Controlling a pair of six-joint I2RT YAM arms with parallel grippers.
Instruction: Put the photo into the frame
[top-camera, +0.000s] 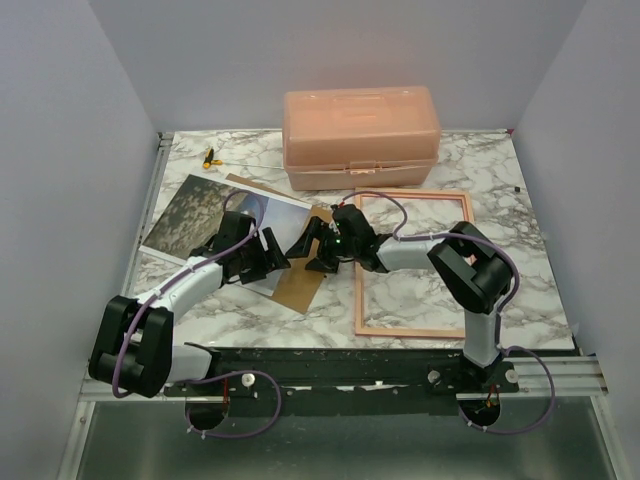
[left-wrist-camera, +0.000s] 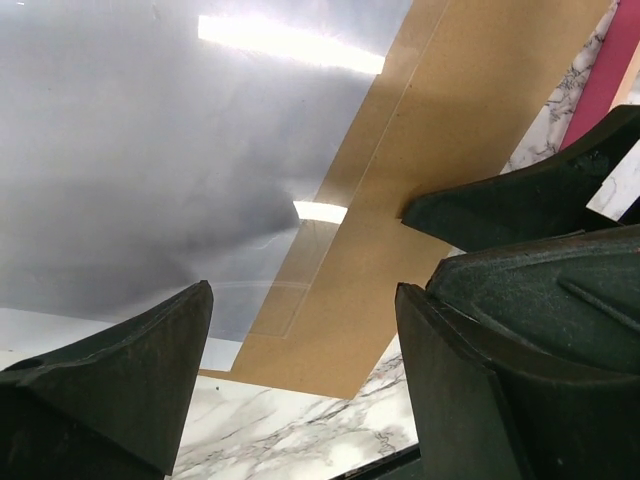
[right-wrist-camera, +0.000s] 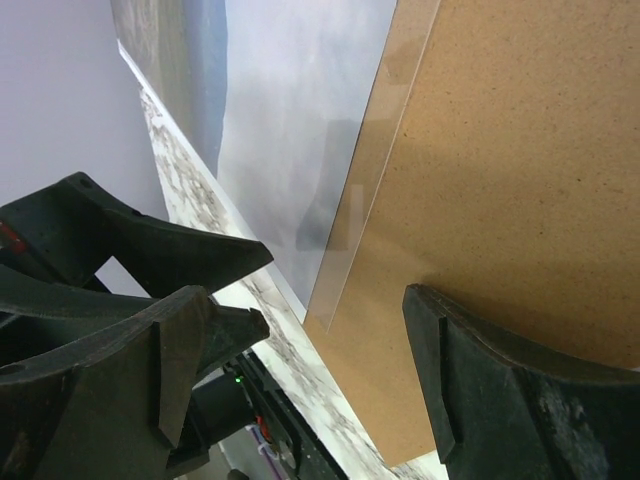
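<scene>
The photo (top-camera: 195, 220) lies under clear sheets on a brown backing board (top-camera: 298, 295), left of centre. An empty light-wood frame (top-camera: 410, 330) with a pink edge lies on the right. My left gripper (top-camera: 270, 250) is low over the sheet and board, fingers apart with nothing visible between them (left-wrist-camera: 304, 300). My right gripper (top-camera: 315, 245) is close beside it over the board, fingers apart (right-wrist-camera: 307, 305); each wrist view shows the other gripper nearby.
A copper-coloured box (top-camera: 360, 130) stands at the back centre. A small yellow-and-black tool (top-camera: 210, 160) lies at the back left. The marble table (top-camera: 530, 290) is bare along the right edge.
</scene>
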